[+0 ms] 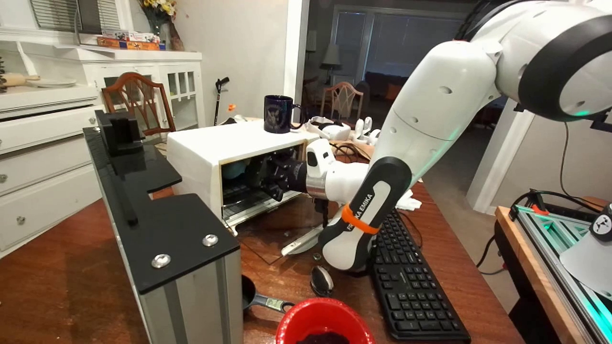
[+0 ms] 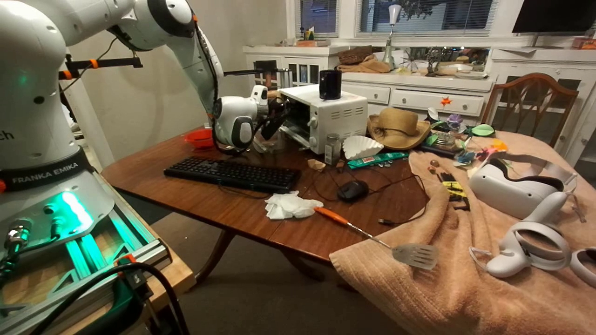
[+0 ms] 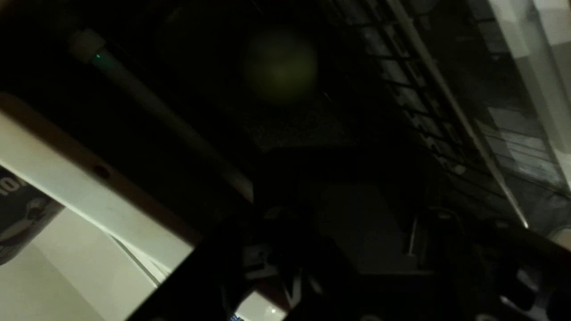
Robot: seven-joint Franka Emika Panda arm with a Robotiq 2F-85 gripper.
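Observation:
My gripper (image 1: 266, 174) reaches into the front opening of the white toaster oven (image 1: 213, 138), whose glass door hangs down. In the wrist view the gripper is very dark; it appears shut on a dark, boxy object (image 3: 358, 224) with a greyish face, too dim to name. Deeper inside, a round thing (image 3: 281, 67) shows as a yellow-green blur; from the side it looks teal, partly hidden behind the gripper. The wire rack (image 3: 407, 88) runs along one side of the wrist view. On top of the oven stands a dark blue mug (image 1: 278, 114).
Below the arm lie a small shiny oval thing (image 1: 322, 281) and a black keyboard (image 1: 417, 286). A red bowl (image 1: 324, 314) and a black measuring cup (image 1: 265, 300) sit nearer. The black-topped frame (image 1: 178, 229) stands left of the oven. A glass jar (image 2: 332, 150) is close beside the oven.

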